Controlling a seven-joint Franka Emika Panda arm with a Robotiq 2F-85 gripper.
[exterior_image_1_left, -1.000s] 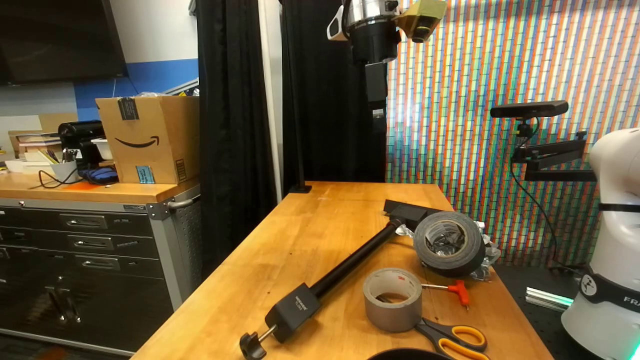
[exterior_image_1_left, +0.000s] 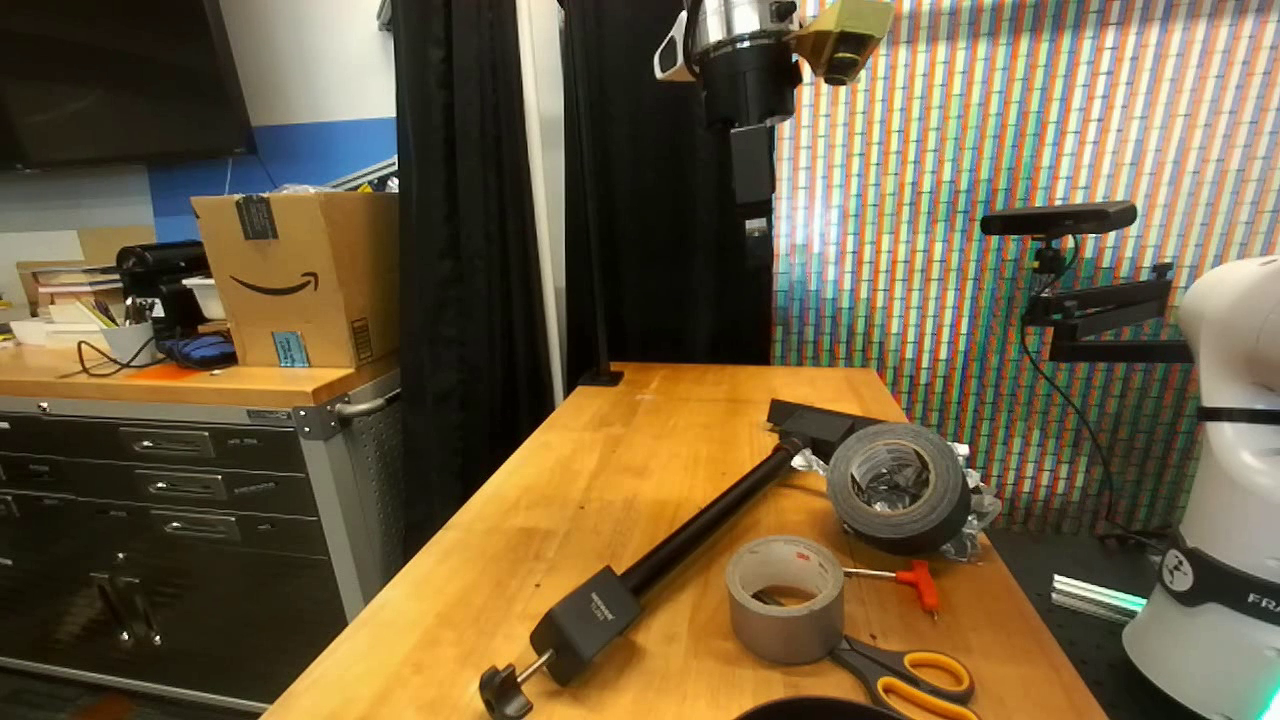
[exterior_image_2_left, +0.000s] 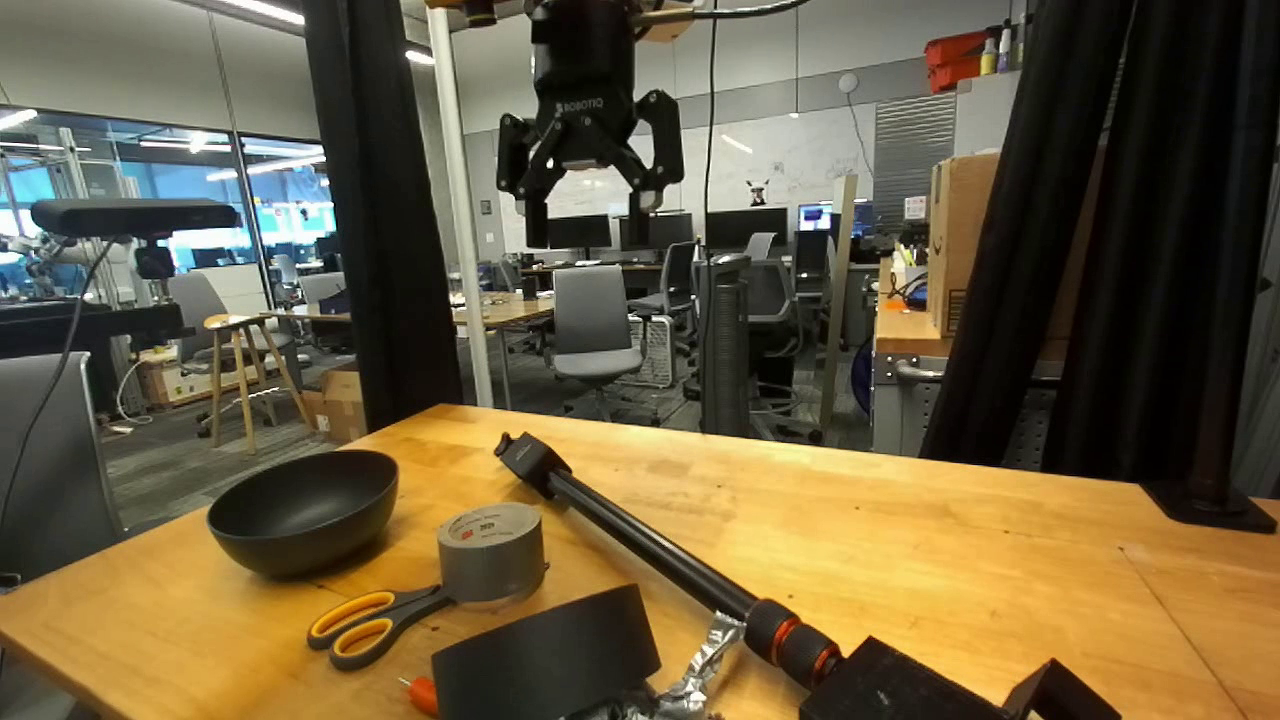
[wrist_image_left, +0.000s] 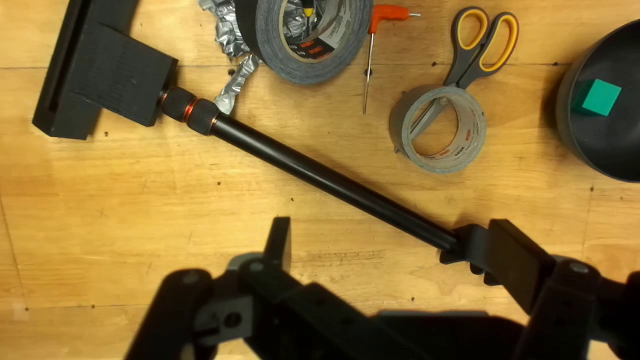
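High above the wooden table, my gripper (exterior_image_2_left: 588, 234) hangs open, its fingers wide apart and nothing between them. A green cube (wrist_image_left: 601, 97) lies inside the black bowl (exterior_image_2_left: 304, 510), seen only from the wrist view. A roll of grey tape (wrist_image_left: 441, 129) rests partly over the blades of the orange-handled scissors (wrist_image_left: 480, 45). Beside these lies a red-handled driver (wrist_image_left: 387, 13). The larger dark tape roll (exterior_image_1_left: 897, 486) leans tilted on crumpled foil (wrist_image_left: 234, 36). Across the table stretches a black pole with clamp (wrist_image_left: 336, 180), below my gripper in height.
Bare wood (exterior_image_1_left: 528, 504) lies on the curtain side of the pole. Past the table's edge stand a camera on an arm (exterior_image_1_left: 1058, 220) and the white robot base (exterior_image_1_left: 1236, 480). Black curtains (exterior_image_1_left: 480, 240) and a cardboard box (exterior_image_1_left: 294, 278) are off the table.
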